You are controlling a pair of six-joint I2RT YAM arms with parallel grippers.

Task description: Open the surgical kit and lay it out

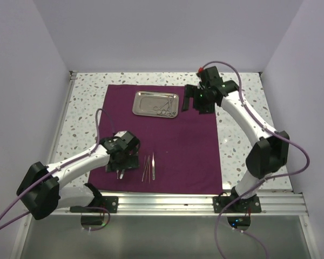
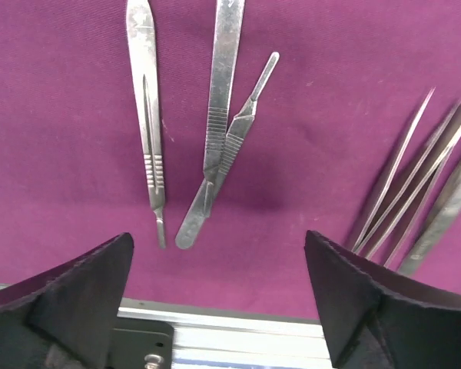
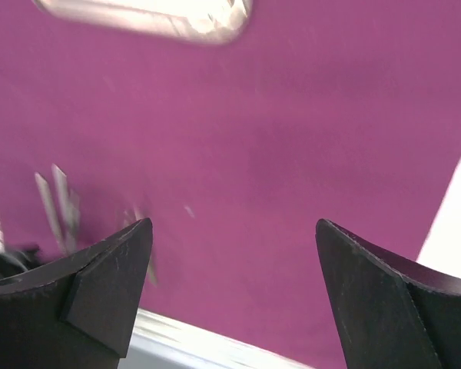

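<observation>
Three scalpel handles lie on the purple cloth in the left wrist view. The left handle (image 2: 142,69) lies apart from the others. A middle handle (image 2: 224,77) has its narrow end resting across a slanted handle (image 2: 232,146), so these two overlap. My left gripper is open over their near ends, with nothing between its fingers. The right gripper (image 1: 196,102) also stands open and empty, over the cloth just right of the metal tray (image 1: 139,112). Scissor-like instruments (image 1: 164,111) rest inside that tray.
Right of the handles lie several slim pointed tweezers (image 2: 392,181), close to my left gripper's right finger. The purple cloth (image 1: 189,156) is bare at centre and right. A metal rail (image 1: 162,200) runs along the near edge.
</observation>
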